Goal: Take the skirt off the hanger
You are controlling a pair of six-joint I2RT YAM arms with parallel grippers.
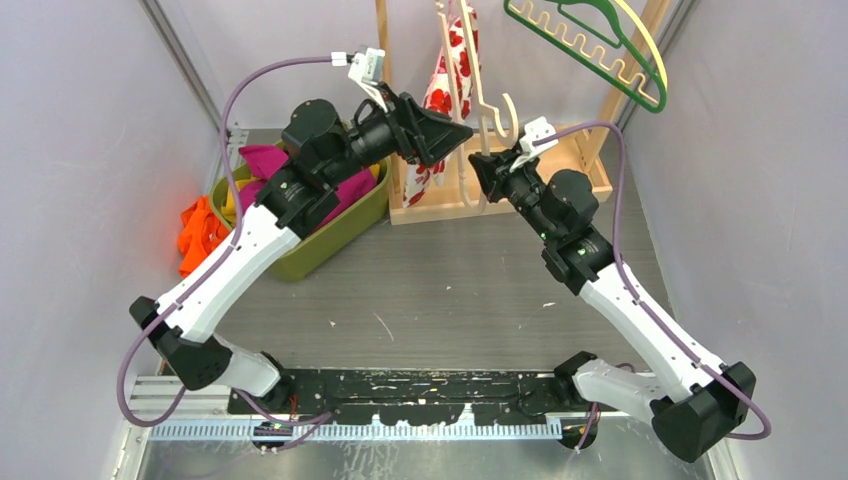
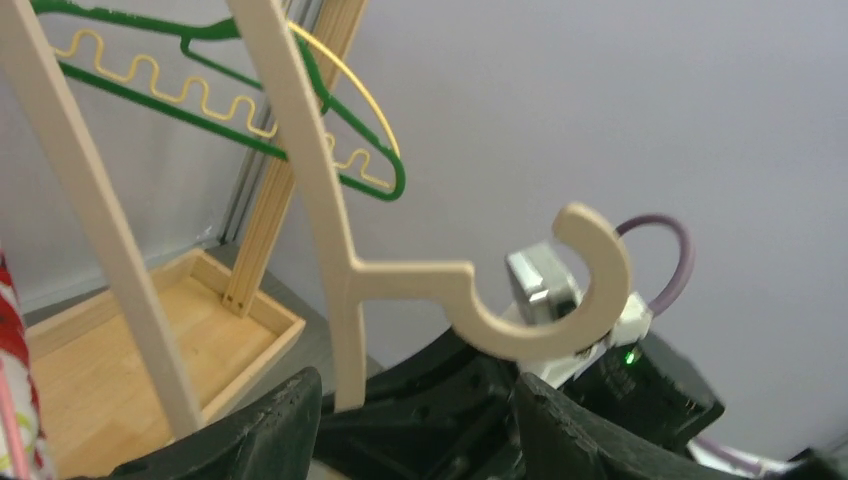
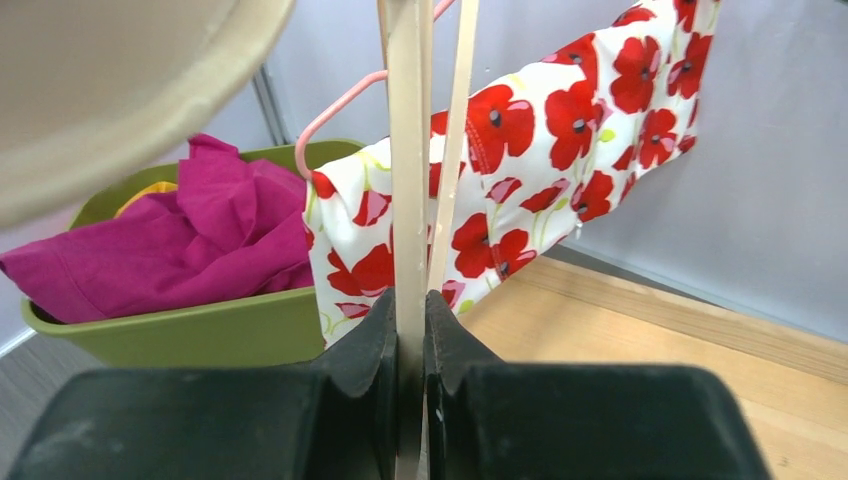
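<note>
The skirt (image 3: 545, 140), white with red flowers, hangs at an angle behind a beige hanger; a pink hanger (image 3: 340, 108) shows at its edge. In the top view the skirt (image 1: 443, 95) is partly covered by the beige hanger and my left gripper (image 1: 450, 143). Seen from its own wrist, my left gripper is part open, fingers apart, with the lower end of a beige hanger (image 2: 325, 210) and my right gripper's dark body beyond. My right gripper is shut on a slim beige hanger (image 3: 408, 200), not on the skirt.
Magenta and yellow cloths fill a green tub (image 1: 335, 235) at the left, beside an orange cloth (image 1: 203, 238). A green hanger (image 1: 590, 60) hangs at upper right. Below the skirt lies the wooden base tray (image 1: 550, 165). The grey floor in front is clear.
</note>
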